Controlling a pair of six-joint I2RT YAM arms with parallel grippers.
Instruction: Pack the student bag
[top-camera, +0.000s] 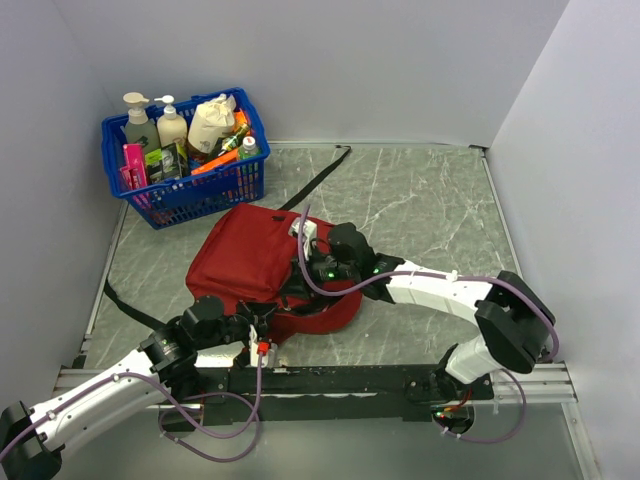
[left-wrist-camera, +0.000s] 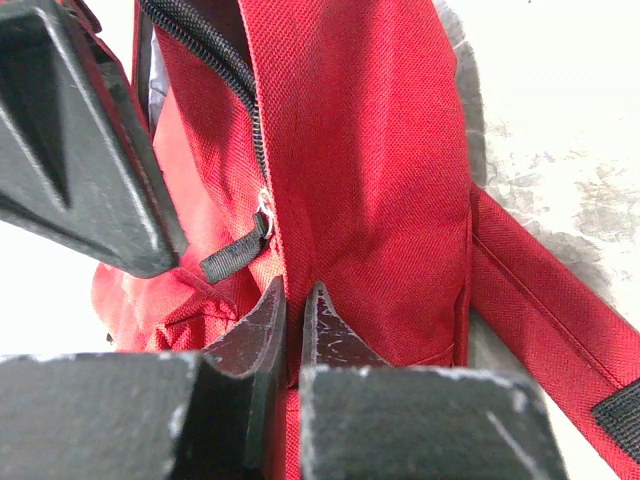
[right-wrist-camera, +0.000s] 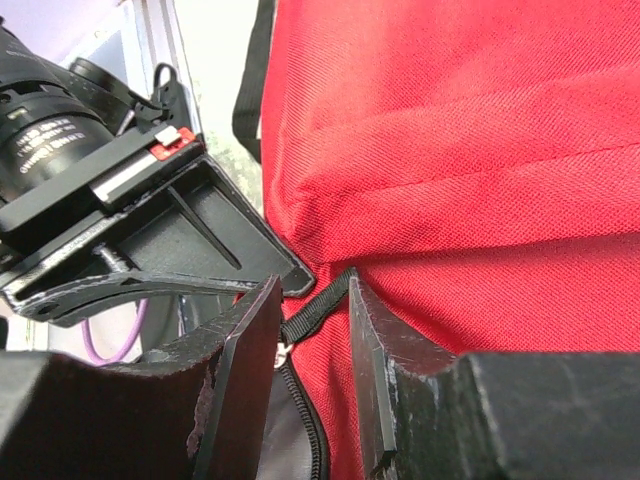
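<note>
The red bag (top-camera: 240, 250) lies on the marbled floor, with both arms reaching over its near side. In the left wrist view, my left gripper is shut on a fold of the red bag fabric (left-wrist-camera: 360, 180) beside the black zipper (left-wrist-camera: 215, 55). A black pull tab (left-wrist-camera: 236, 257) hangs from the zipper there. My right gripper stands open, and the pull tab (right-wrist-camera: 318, 307) lies in the gap between its fingers. The zipper (right-wrist-camera: 300, 405) runs down from the tab in the right wrist view.
A blue basket (top-camera: 205, 205) holding bottles, a paper-wrapped item and several packages stands at the back left. Black straps (top-camera: 318, 180) stretch out from the bag. Right of the bag, the floor (top-camera: 430, 210) is clear. The two grippers are very close together.
</note>
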